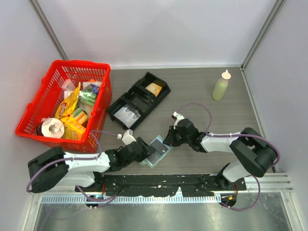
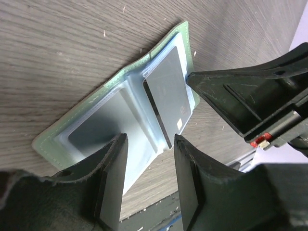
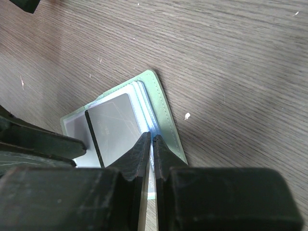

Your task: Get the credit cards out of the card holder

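The card holder (image 2: 92,102) lies opened out on the table, with a pale green cover and clear sleeves. A grey card (image 2: 168,90) sits inside a sleeve, a dark strip along one edge. My left gripper is open above the holder, near that card's edge, with nothing held between its fingers. In the right wrist view, the fingertips of my right gripper are closed together at the holder's bordered edge (image 3: 160,106), shut on its margin. The exact pinch is partly hidden by the fingers.
Behind the holder stands a black divided tray (image 1: 139,98). A red basket (image 1: 105,91) full of packets is at the left, and a pale green bottle (image 1: 220,86) at the far right. Table space behind my right arm is bare except for the pale green bottle.
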